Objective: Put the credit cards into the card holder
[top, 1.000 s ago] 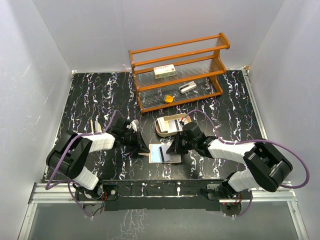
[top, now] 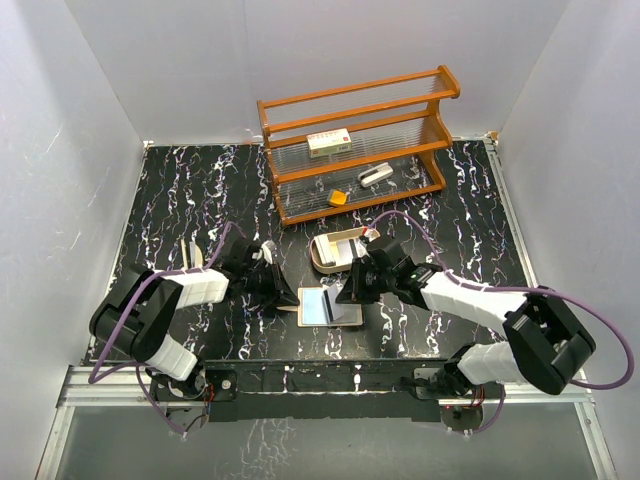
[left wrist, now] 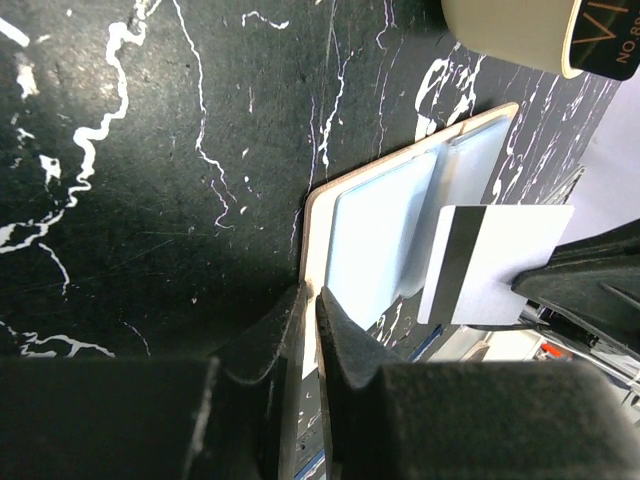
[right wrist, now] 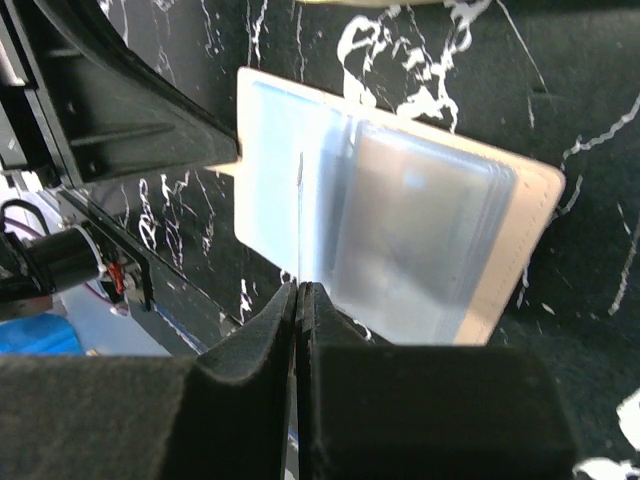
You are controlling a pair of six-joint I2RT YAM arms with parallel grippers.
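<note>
The card holder, an open flat case with translucent sleeves, lies on the black marble table in front of both arms. My right gripper is shut on a white card with a black stripe, held over the holder and seen edge-on in the right wrist view. My left gripper is at the holder's near edge, fingertips close together at the rim; whether they grip it is not clear.
A cream tray holding more cards lies behind the holder. A wooden shelf rack with small boxes stands at the back. Items lie at the left.
The right gripper has risen slightly and shifted with the card over the holder. The left arm has barely moved.
</note>
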